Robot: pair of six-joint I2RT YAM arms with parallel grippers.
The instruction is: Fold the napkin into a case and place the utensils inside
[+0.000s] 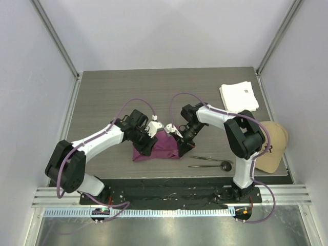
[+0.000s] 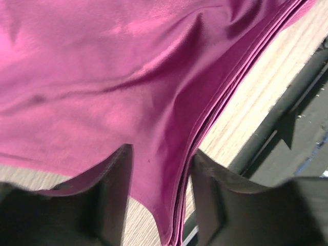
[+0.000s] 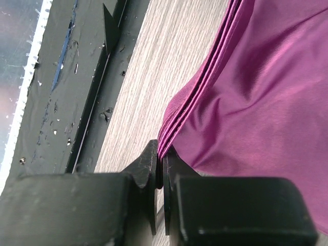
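The purple napkin [image 1: 163,145] lies on the table under both grippers, its near side folded into layers. In the left wrist view my left gripper has its fingers apart, with the layered folded edge [image 2: 202,130] running down between them, close beside the right-hand finger [image 2: 201,171]. My right gripper is shut on the layered edge at the napkin's right near corner. To the right lie the utensils: a dark ladle-like spoon [image 1: 225,166] and a thin utensil [image 1: 207,158] behind it.
A white folded cloth [image 1: 239,97] lies at the back right. A tan cap [image 1: 274,148] sits at the right edge, beside the right arm. The back left and centre of the table [image 1: 143,84] are bare. The table's front edge runs close to the napkin.
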